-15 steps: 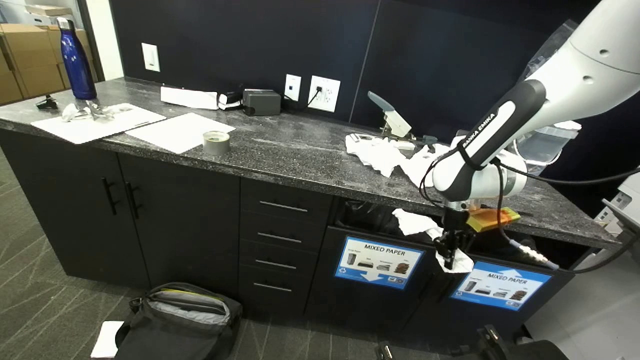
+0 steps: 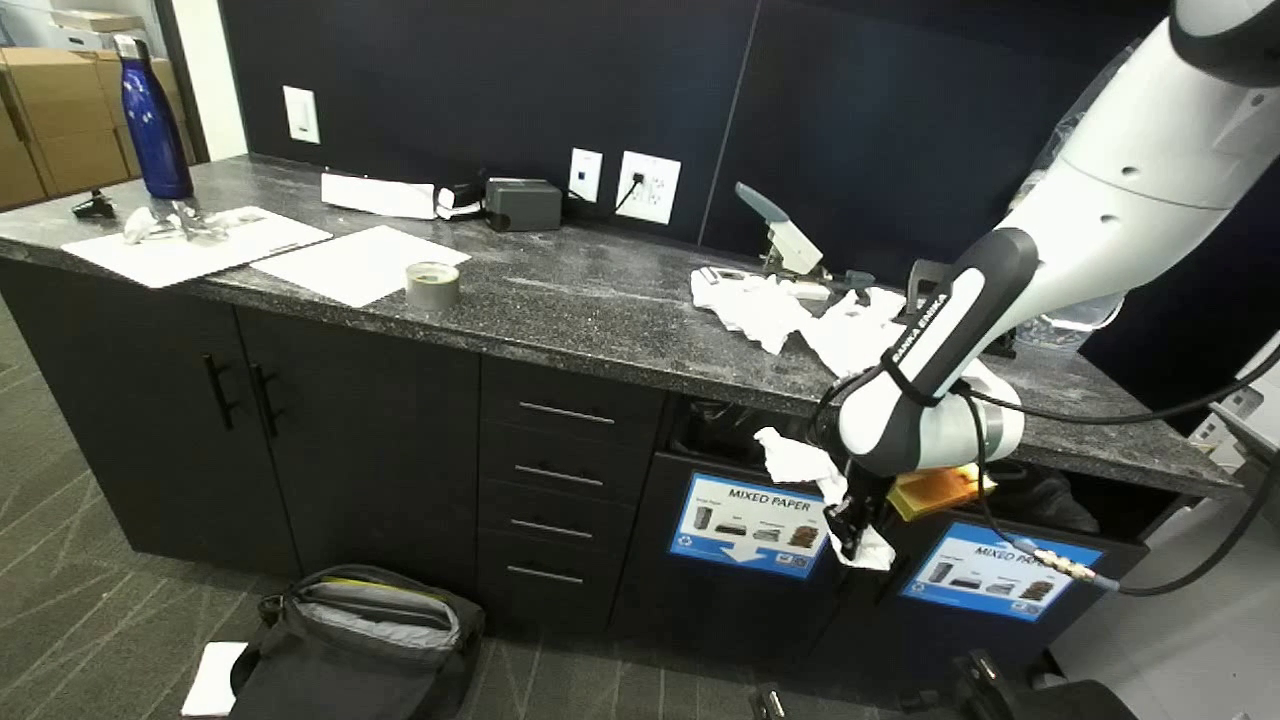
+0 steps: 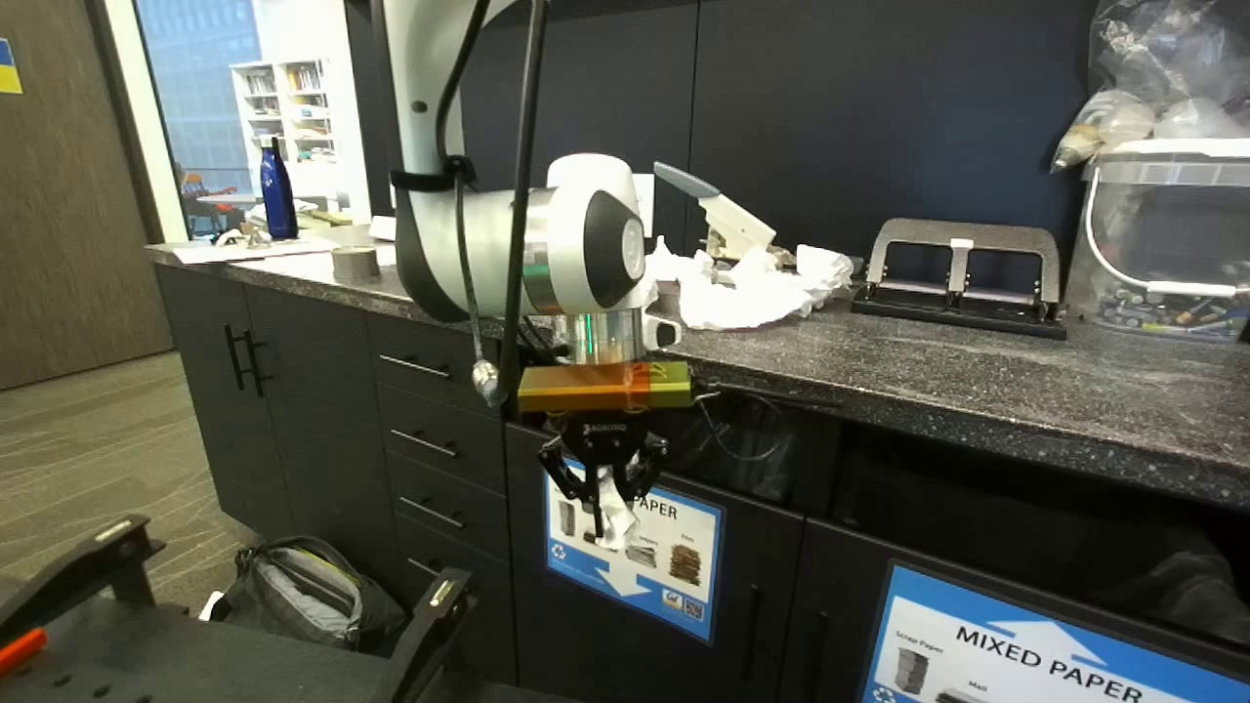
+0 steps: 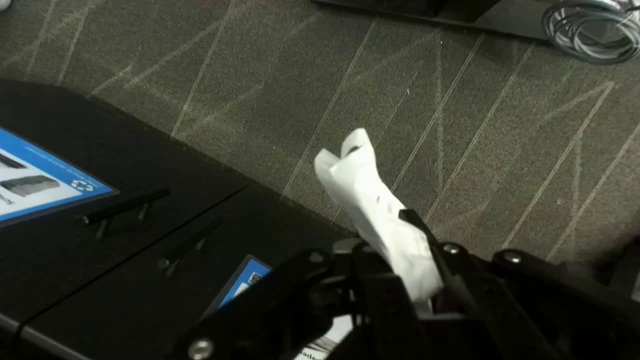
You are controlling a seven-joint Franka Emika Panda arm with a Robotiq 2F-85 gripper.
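My gripper (image 3: 605, 533) is shut on a crumpled white paper (image 2: 801, 464), in front of the dark cabinet and below the countertop edge. In exterior view 1 the paper sticks out on both sides of the fingers. Seen from the wrist, the white paper (image 4: 384, 216) runs up between the dark fingers, with carpet beyond its far end. Crumpled white paper (image 2: 753, 308) also lies on the counter (image 2: 576, 288), behind the arm. Open slots in the cabinet sit under the countertop, above blue-and-white "MIXED PAPER" signs (image 2: 750, 524).
A stapler (image 3: 732, 223), a hole punch (image 3: 963, 275) and a clear bucket (image 3: 1160, 234) stand on the counter. Farther left are a tape roll (image 2: 432, 286), flat sheets and a blue bottle (image 2: 154, 126). A black bag (image 2: 360, 648) lies on the floor.
My arm has moved left and a little lower in exterior view 1, carrying the held paper with it. The things on the counter have stayed in place.
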